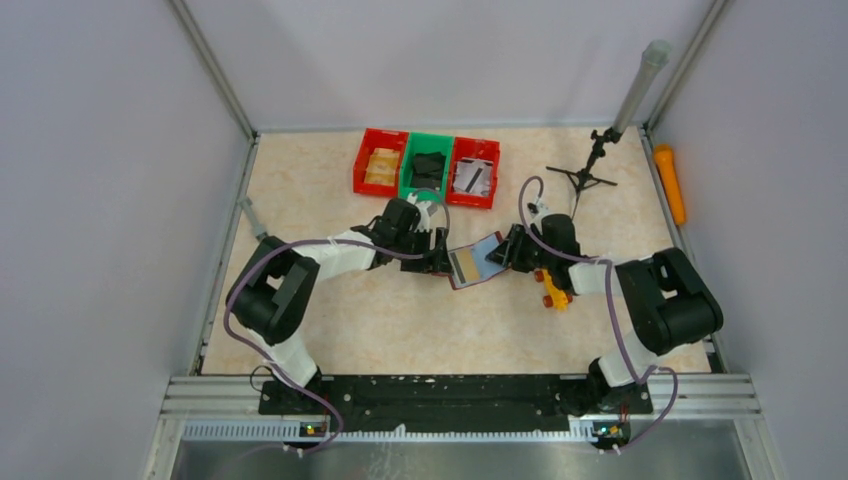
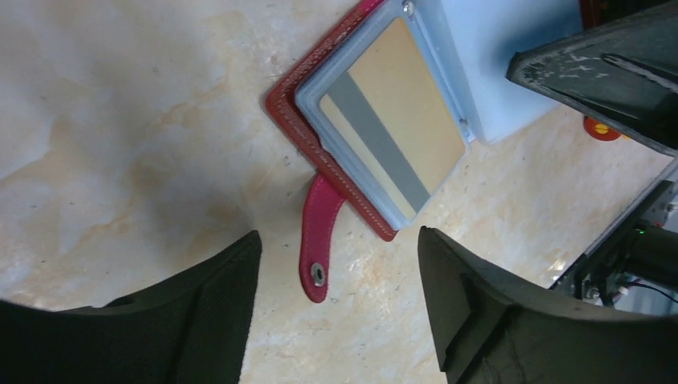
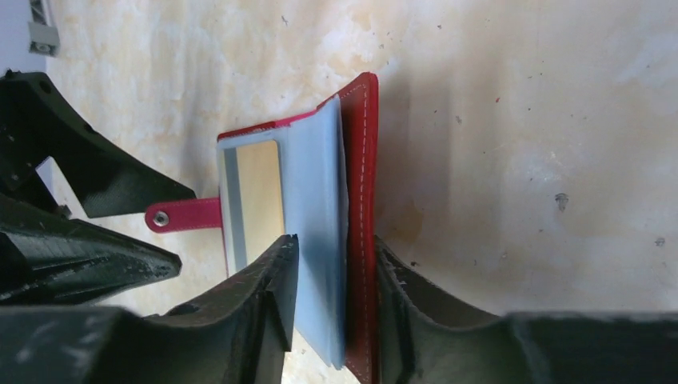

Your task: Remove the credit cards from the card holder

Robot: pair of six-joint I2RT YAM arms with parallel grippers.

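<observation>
An open red card holder (image 1: 478,262) lies mid-table. In the left wrist view its blue sleeve holds a tan card with a grey stripe (image 2: 384,112); its red snap strap (image 2: 318,236) sticks out between my left gripper's open, empty fingers. In the right wrist view the holder's raised red-and-blue edge (image 3: 360,160) stands between the fingertips of my right gripper; whether they press on it I cannot tell.
Red and green bins (image 1: 427,160) stand at the back. A tripod (image 1: 590,170) is at the back right, a yellow toy (image 1: 556,296) under the right arm. The front middle is clear.
</observation>
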